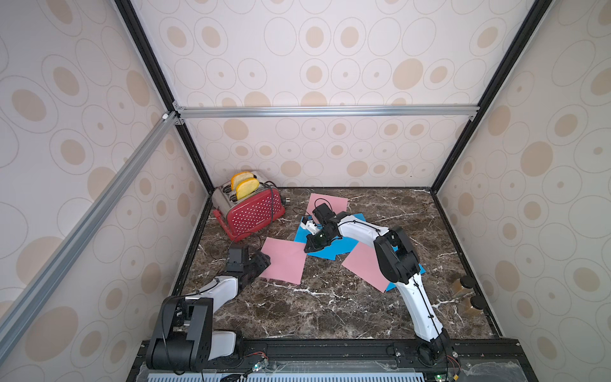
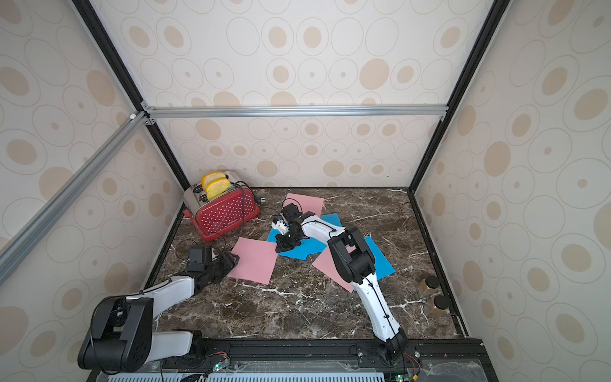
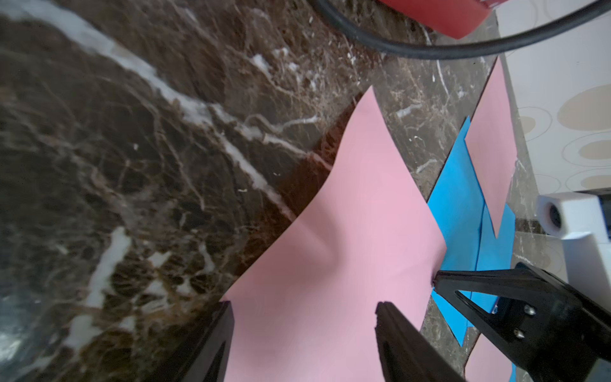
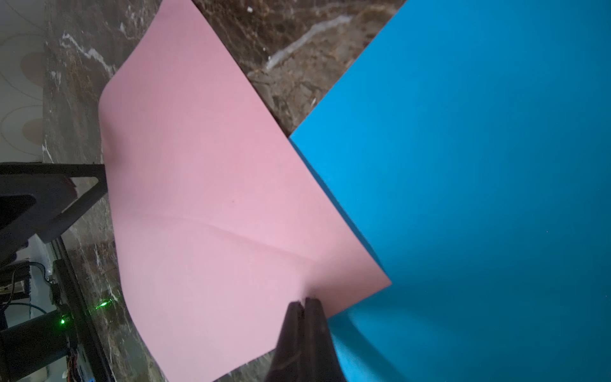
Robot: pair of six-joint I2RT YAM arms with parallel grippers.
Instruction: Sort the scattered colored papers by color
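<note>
A pink sheet [image 1: 283, 259] lies left of centre, its surface gently bowed. In the right wrist view my right gripper is shut on that sheet's edge near one corner, and a crease runs toward the fingertips. My left gripper has its fingers apart over the sheet's left part. Whether either left finger touches the paper I cannot tell. Blue sheets [image 1: 343, 247] lie under and beside the right gripper, partly hidden by the arm. Another pink sheet [image 1: 329, 202] is at the back, and a third pink sheet [image 1: 366, 267] lies partly under the right arm.
A red toaster [image 1: 254, 216] with yellow slices stands at the back left, its dark cable [image 3: 458, 49] crossing near the left gripper. Two dark-lidded jars [image 1: 467, 284] stand at the right edge. The front middle of the marble table is bare.
</note>
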